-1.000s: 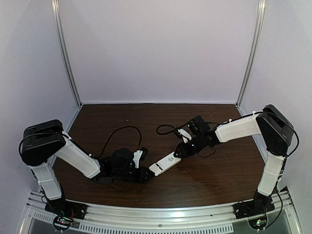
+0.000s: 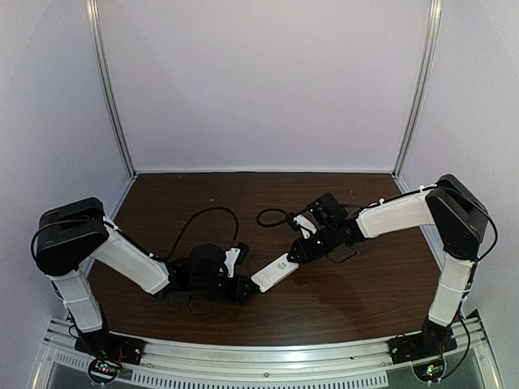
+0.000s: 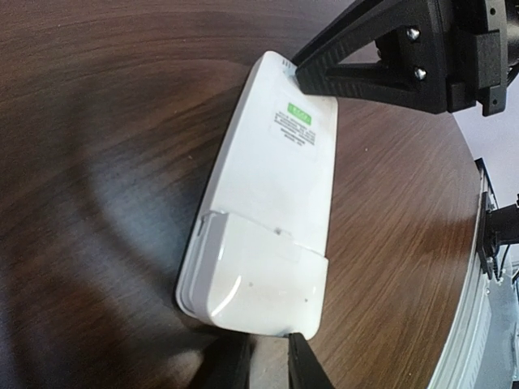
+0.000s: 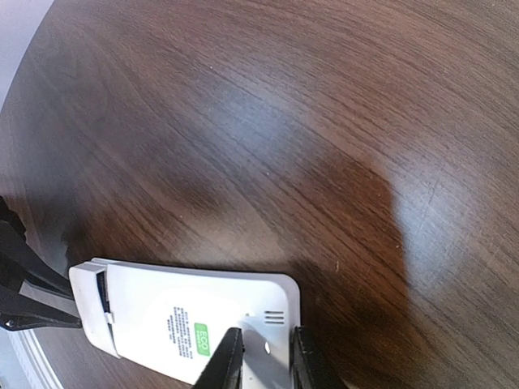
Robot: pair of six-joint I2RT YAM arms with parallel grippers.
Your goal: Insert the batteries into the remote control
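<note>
A white remote (image 2: 275, 272) lies back side up on the table, between the two grippers. Its battery cover (image 3: 263, 275) sits at the end by my left gripper, whose fingertips are on that cover's edge; whether they are shut on it is hard to see. In the right wrist view a dark slit shows beside the cover (image 4: 87, 308). My right gripper is at the other end of the remote, fingers part open at its edge. No loose batteries show.
The wooden table (image 2: 186, 324) is otherwise clear apart from the arms and their cables. Walls bound the back and sides, and a metal rail runs along the front.
The cover end of the remote shows less of a dark gap in the top view than before. The arms have barely moved.
</note>
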